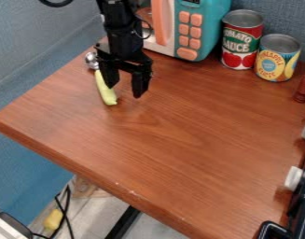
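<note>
My black gripper [122, 82] hangs over the back left of the wooden table [167, 159], its two fingers apart. A pale yellow, elongated object [106, 91] lies on the tabletop at the gripper's left finger; whether they touch I cannot tell. A small silver object [92, 60] sits behind it, partly hidden by the arm.
A teal toy microwave [195, 28], a tomato can [241, 42], a yellow-labelled can [277, 60] and a small red-brown object [304, 89] line the back. Black equipment [292, 210] stands at the right edge. The middle and front of the table are clear.
</note>
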